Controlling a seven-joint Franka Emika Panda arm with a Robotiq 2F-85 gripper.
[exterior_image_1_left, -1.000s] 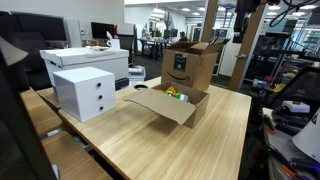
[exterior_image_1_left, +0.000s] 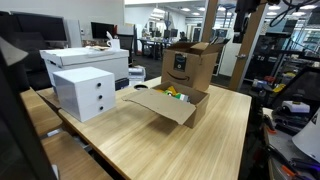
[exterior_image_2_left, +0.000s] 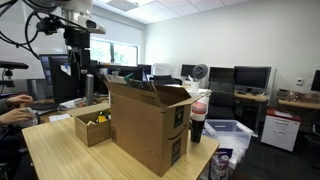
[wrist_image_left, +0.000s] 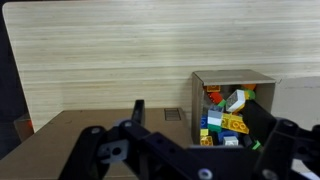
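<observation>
An open cardboard box (exterior_image_1_left: 186, 107) on the table holds colourful blocks (wrist_image_left: 225, 123), seen from above in the wrist view. High over the table, well clear of the box, hangs my gripper (exterior_image_1_left: 238, 38). Seen from the wrist, the gripper has its two dark fingers (wrist_image_left: 138, 113) standing wide apart, the box lying partly behind the right one. Nothing shows between them.
A large cardboard box (exterior_image_2_left: 150, 125) stands beside the smaller one. White boxes (exterior_image_1_left: 86, 90) sit at the table's far left side. The wooden tabletop (exterior_image_1_left: 135, 145) in front is bare.
</observation>
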